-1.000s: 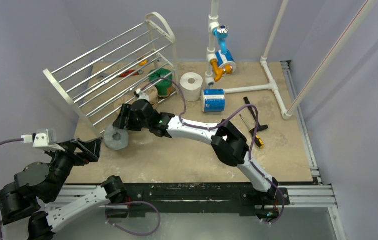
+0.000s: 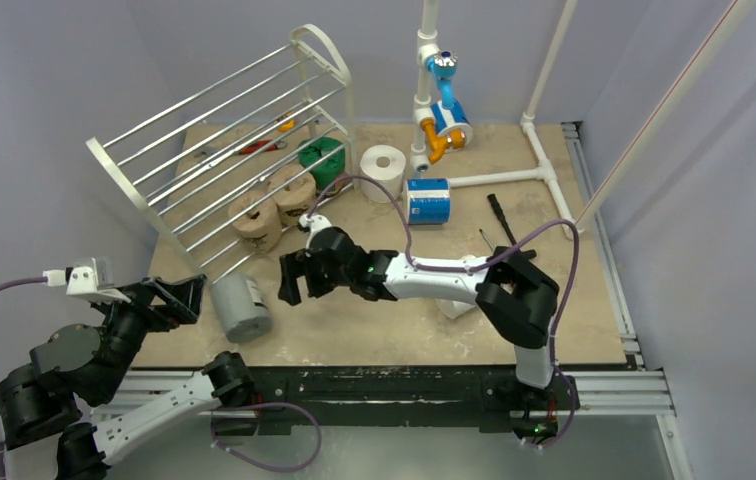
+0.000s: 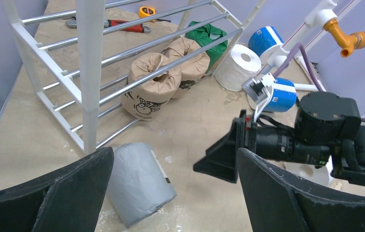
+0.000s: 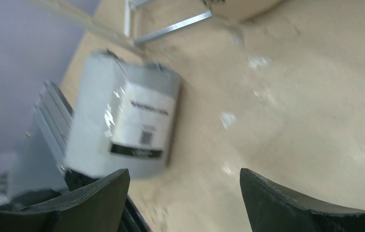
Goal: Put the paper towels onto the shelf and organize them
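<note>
The grey-wrapped roll (image 2: 241, 308) lies on its side on the table just in front of the shelf rack (image 2: 204, 150); its white label (image 4: 144, 118) shows in the right wrist view. My right gripper (image 2: 295, 278) is to the right of that roll, fingers apart and empty. Over at the left edge, my left gripper (image 2: 186, 300) is open with nothing between its fingers, a short way from the roll. Two brown-wrapped rolls (image 3: 151, 84) and a green one (image 2: 323, 163) stand within the rack's lower level. Outside it are a white roll (image 2: 383, 172) and a blue-wrapped roll (image 2: 427, 201).
Another blue roll (image 2: 451, 118) sits behind the pipes with their orange elbow (image 2: 438, 140). A white roll (image 3: 311, 173) is partly hidden beneath the right arm. A hammer (image 2: 503, 222) lies at right. The table's front middle is clear.
The grey roll, seen end-up a second ago, has tipped over toward the table's front. My right gripper has come away from it, rightward and toward the front. The left arm is still.
</note>
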